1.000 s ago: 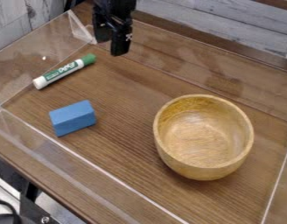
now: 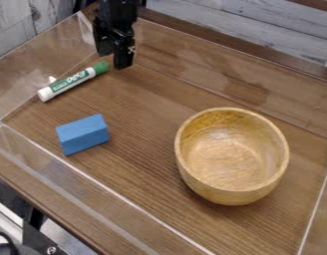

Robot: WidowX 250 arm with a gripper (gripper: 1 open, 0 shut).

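Observation:
My black gripper (image 2: 115, 52) hangs at the top of the view, open, just beyond the green-capped end of a white tube (image 2: 71, 82) with a green band, which lies diagonally on the wooden table. Nothing clearly shows between the fingers. A blue block (image 2: 84, 133) sits lower left of centre. A large yellow bowl (image 2: 231, 179) stands at the lower right.
The middle and upper right of the wooden table (image 2: 219, 60) are clear. Dark items, possibly cables, lie beyond the table's edge at the lower left corner.
My gripper has moved left and a little down in the view, closer to the tube's green end. The tube, block and bowl stay where they were.

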